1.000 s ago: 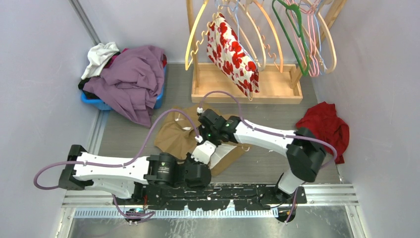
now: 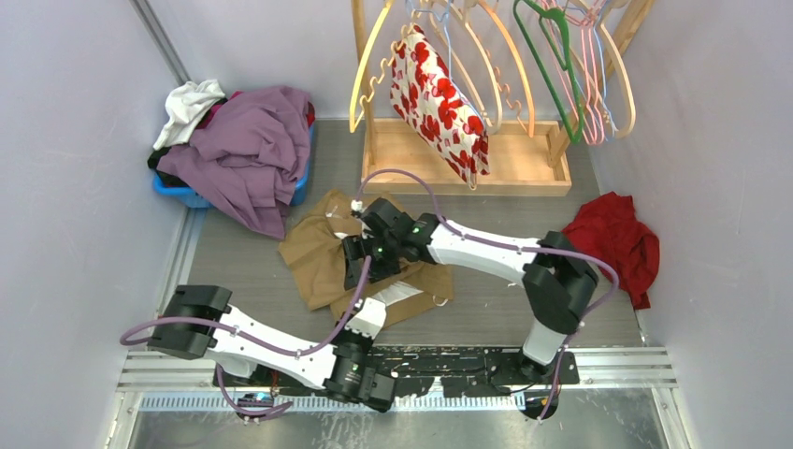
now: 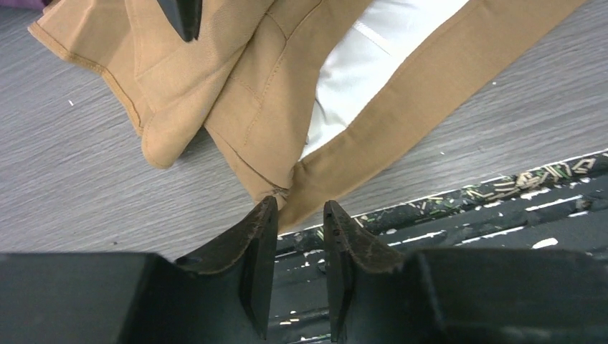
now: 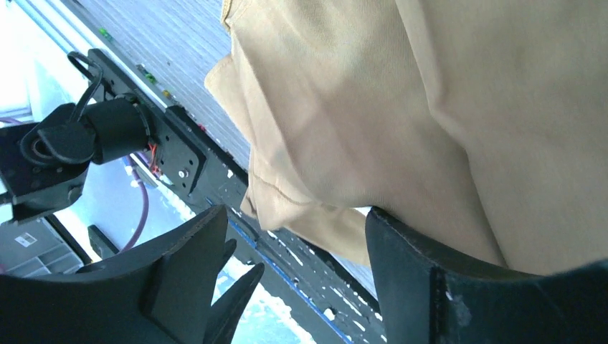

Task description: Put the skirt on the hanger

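A tan garment with a white lining, seemingly the skirt [image 2: 313, 269], lies crumpled on the grey floor in the middle. My left gripper is open above its near corner; a narrow strip of tan cloth shows beyond and around the tips, none clearly gripped. Low over the skirt, my right gripper stands open, one finger [image 4: 398, 251] against the tan cloth and the other clear of it. In the top view both grippers' tips are largely hidden by the arms. Several hangers, among them a green hanger [image 2: 564, 70], hang on the wooden rack.
The wooden rack [image 2: 514, 178] stands at the back, bearing a red-and-white floral cloth [image 2: 438, 108]. A blue basket [image 2: 194, 198] of clothes sits at the left, under a purple cloth [image 2: 245, 150]. Red cloth [image 2: 614, 241] lies at the right; floor between is otherwise bare.
The skirt has shifted left and, for the most part, slightly toward the back. My right arm moved left; the left arm swung toward the front and right.
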